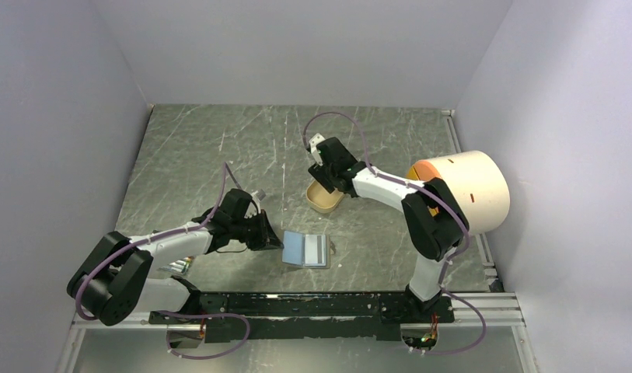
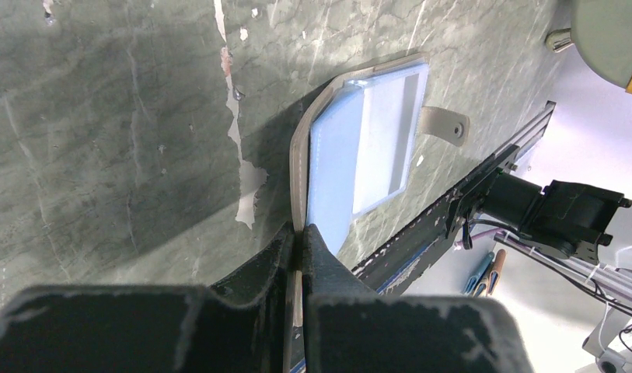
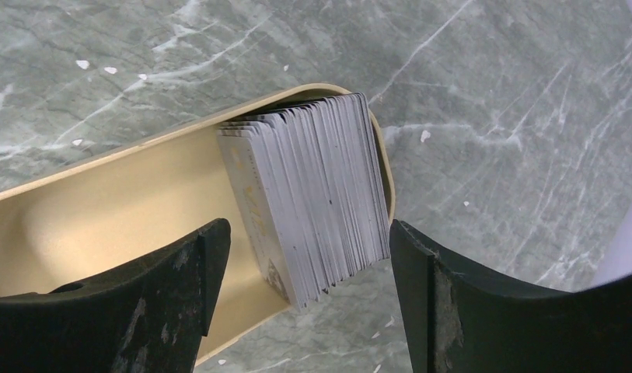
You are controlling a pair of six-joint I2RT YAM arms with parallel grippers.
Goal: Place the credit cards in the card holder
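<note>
The card holder [image 1: 315, 250] lies open on the table, blue flap to the left, pale sleeve to the right. My left gripper is shut on its near edge, by the grey cover and blue flap. Behind the holder, a cream box [image 1: 322, 200] holds a thick stack of cards [image 3: 312, 194] at one end, seen in the right wrist view. My right gripper is over this box with its fingers apart, either side of the stack's lower part, nothing visibly clamped between them.
A large cream cylinder with orange rim [image 1: 472, 194] stands at the right edge. Small items lie at the left edge, partly under my left arm. Grey walls enclose the table; the back left of the table is clear.
</note>
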